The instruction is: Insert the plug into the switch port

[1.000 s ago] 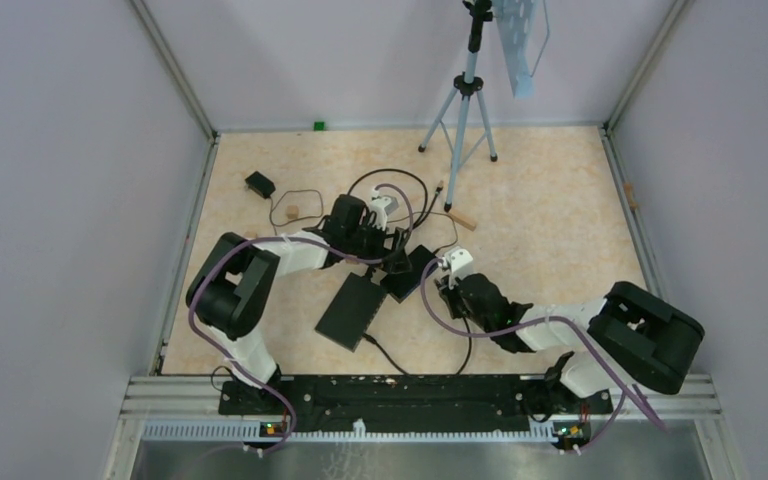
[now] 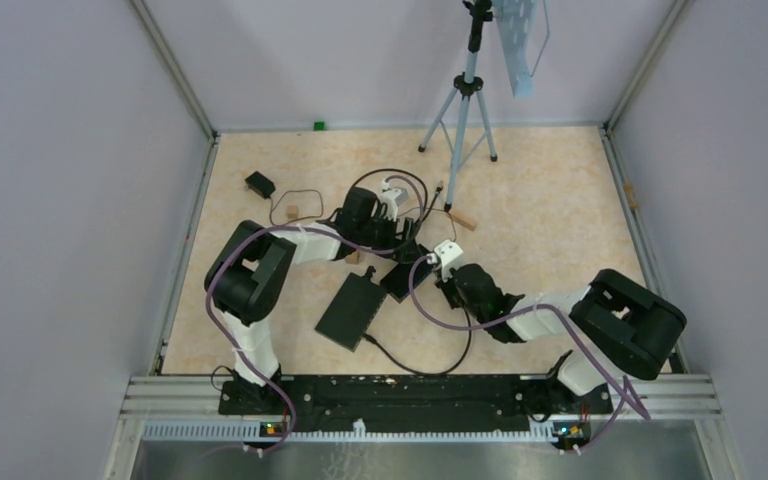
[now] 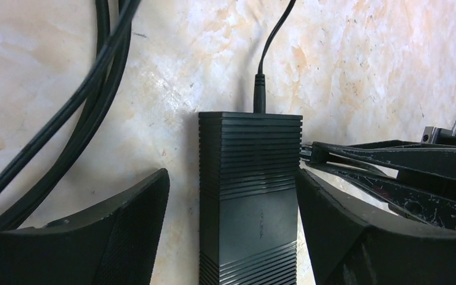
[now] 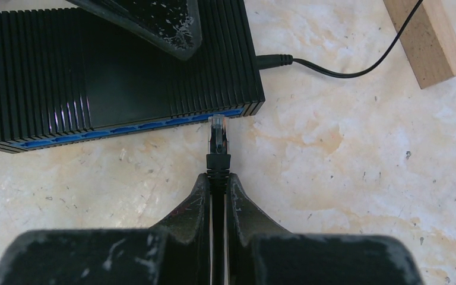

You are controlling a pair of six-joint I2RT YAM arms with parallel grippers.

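The black ribbed switch (image 3: 258,222) lies between the fingers of my left gripper, which stands open, with a gap showing on its left side. One of that gripper's fingers (image 4: 172,27) hangs over the switch (image 4: 124,77) in the right wrist view. My right gripper is shut on the black cable just behind the clear-tipped plug (image 4: 218,139). The plug's tip meets the switch's blue port row (image 4: 154,125) near its power-cord end. Whether the tip is inside a port I cannot tell.
A thin power cord (image 4: 338,75) leaves the switch's end, with a wooden block (image 4: 430,44) beyond. Black cables (image 3: 95,122) lie left of the switch. A larger black box (image 2: 351,312) sits close by, its cable looping toward the right arm. The table's right side is clear.
My left gripper has moved right and slightly away from the front, over the switch. The right gripper has moved left and up in the top view, bringing the plug to the switch.
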